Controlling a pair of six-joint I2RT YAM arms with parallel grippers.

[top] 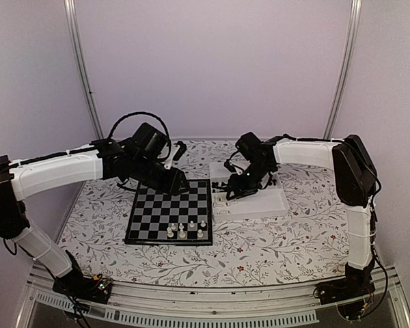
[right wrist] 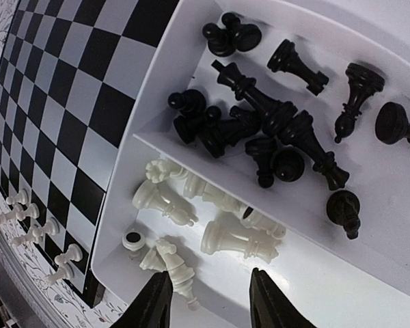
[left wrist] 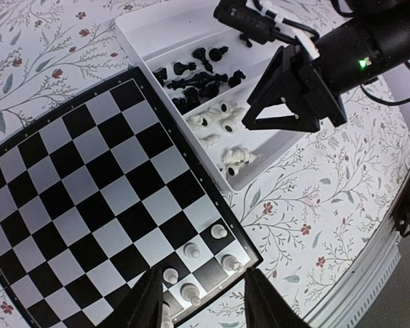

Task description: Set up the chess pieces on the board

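The checkered board carries several white pieces near its front right corner, among them a white pawn. My left gripper is open above the board, nothing between its fingers. Beside the board, the white tray has two compartments: black pieces lying in one, white pieces in the other, such as a white rook. My right gripper is open over the white pieces' compartment, holding nothing.
The floral table is clear in front of the tray and round the board's outside. The tray's divider separates black from white pieces. Walls stand at the back and sides.
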